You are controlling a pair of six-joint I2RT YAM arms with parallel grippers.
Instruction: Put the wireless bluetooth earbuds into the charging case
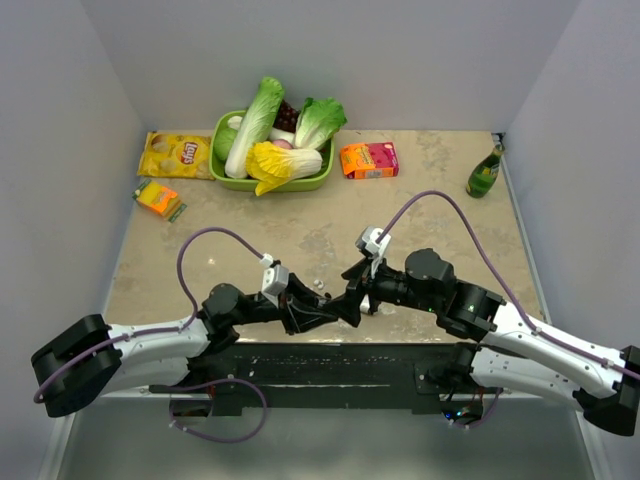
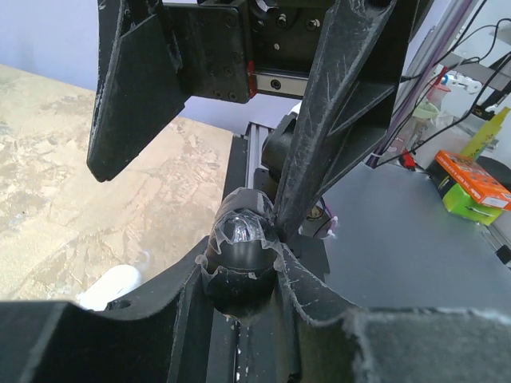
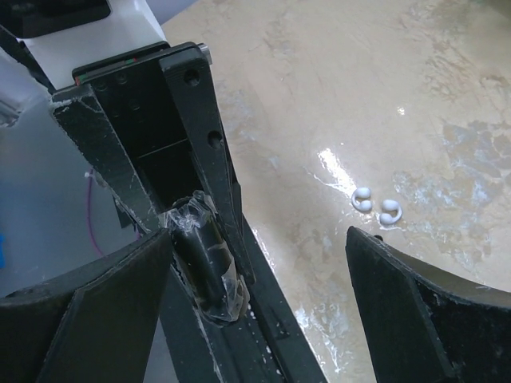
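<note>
My left gripper is shut on a glossy black case with ragged clear film around its edges, held low over the front of the table. In the right wrist view the same case shows between the left fingers. My right gripper is open close by, its fingers spread on either side of the case's end; whether they touch it I cannot tell. Two small white earbuds lie side by side on the table. A tiny dark item peeks out beside the right finger.
A smooth white object lies on the table near the grippers, mostly hidden from above. The green vegetable basket, chip bag, cartons and bottle stand farther back. The table middle is clear.
</note>
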